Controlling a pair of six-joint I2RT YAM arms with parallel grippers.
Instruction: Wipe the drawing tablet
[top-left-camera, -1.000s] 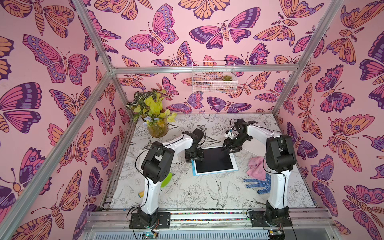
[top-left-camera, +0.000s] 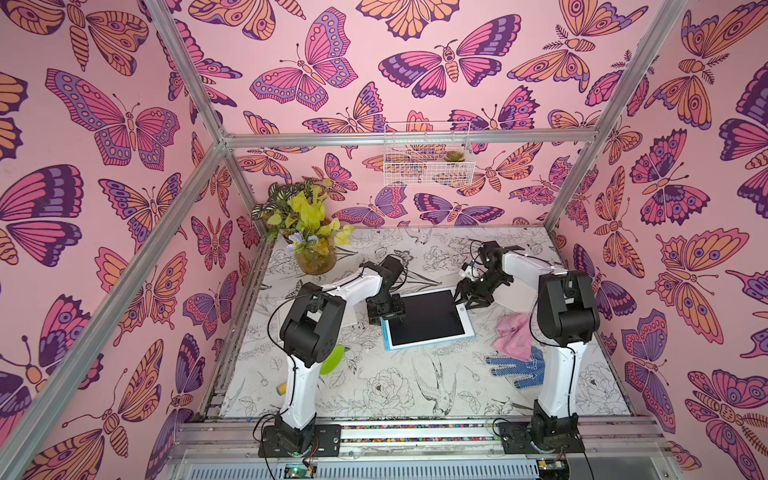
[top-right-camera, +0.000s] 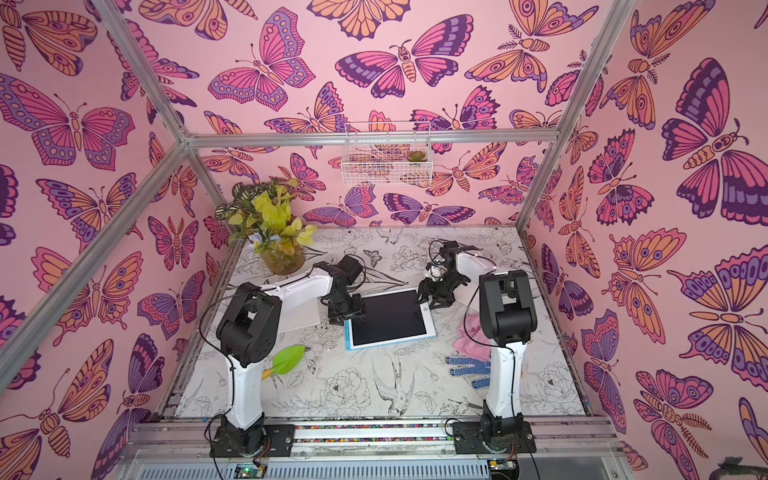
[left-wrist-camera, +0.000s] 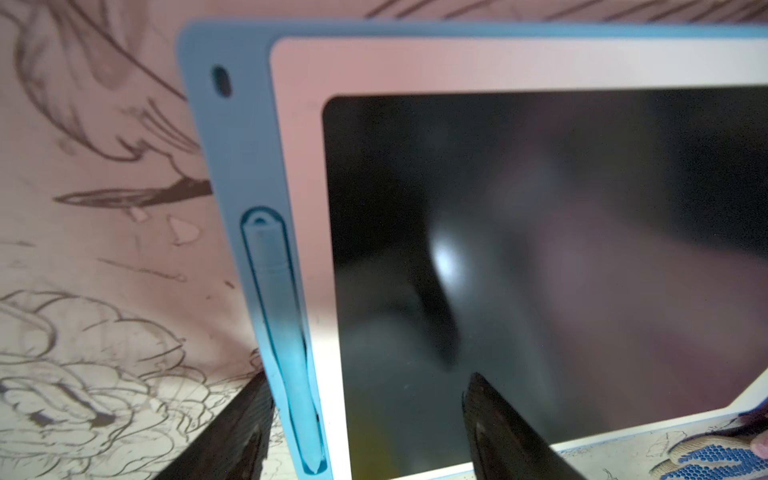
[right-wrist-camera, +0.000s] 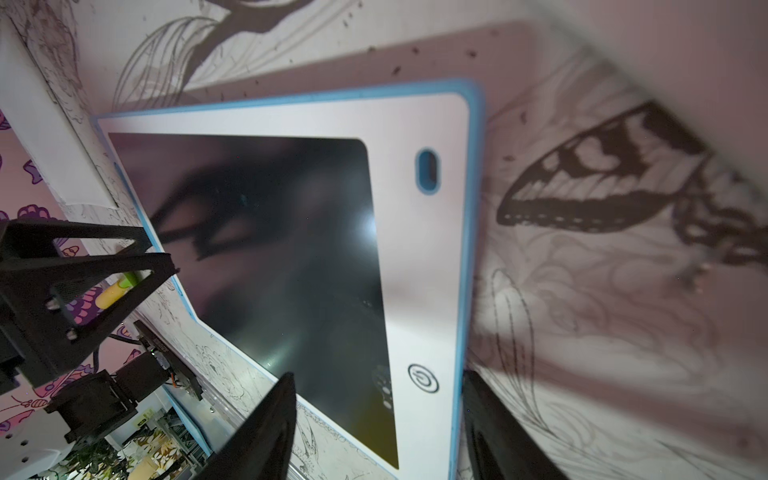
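Note:
The drawing tablet (top-left-camera: 428, 318), with a dark screen, white frame and blue edge, lies flat on the table. My left gripper stands open at its left end, fingers apart, with the blue stylus (left-wrist-camera: 280, 312) in its slot on that side. At the tablet's other end, my right gripper has its fingers apart, one over the white frame side and one just past the blue edge. Whether either gripper touches the tablet I cannot tell. A crumpled pink cloth (top-left-camera: 513, 334) rests to the right of the tablet, clear of both grippers.
In front of the pink cloth lies a blue patterned glove (top-left-camera: 518, 369). A green leaf-shaped object (top-right-camera: 288, 360) is at the front left. The flower vase (top-left-camera: 316, 254) stands at the back left. Table space in front of the tablet is free.
My right gripper has moved right, from over the screen to the tablet's right end. The left gripper and the tablet have shifted very slightly left.

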